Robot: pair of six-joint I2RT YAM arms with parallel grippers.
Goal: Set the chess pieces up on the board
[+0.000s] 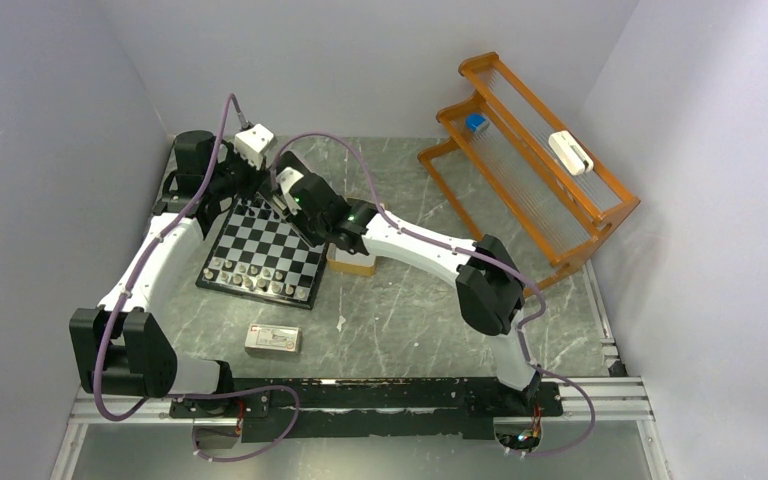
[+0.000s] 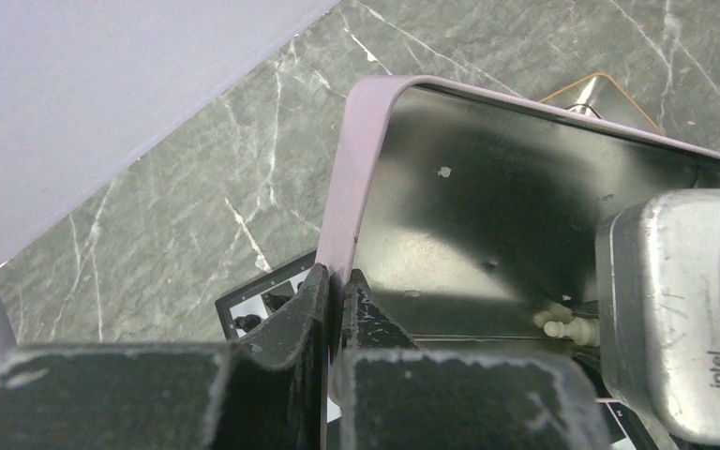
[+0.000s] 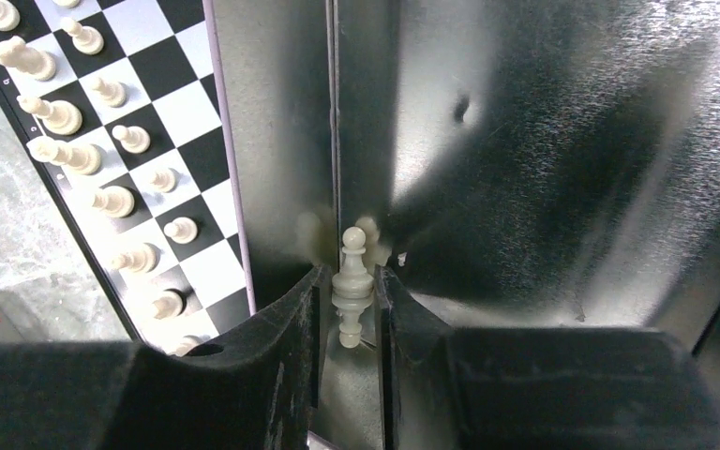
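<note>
The chessboard [image 1: 260, 243] has white pieces standing in rows along its near side and dark ones at the far side, partly hidden. My left gripper is shut on the rim of a metal tray [image 2: 487, 187], held over the board. Inside that tray my right gripper is around a white chess piece [image 3: 353, 244], its fingers close on either side; whether they grip it is unclear. In the top view both grippers meet above the board's far right part.
A tan box [image 1: 353, 264] sits right of the board, a small carton [image 1: 272, 340] in front. A wooden rack [image 1: 600, 215] stands at the right. The middle-right table is clear.
</note>
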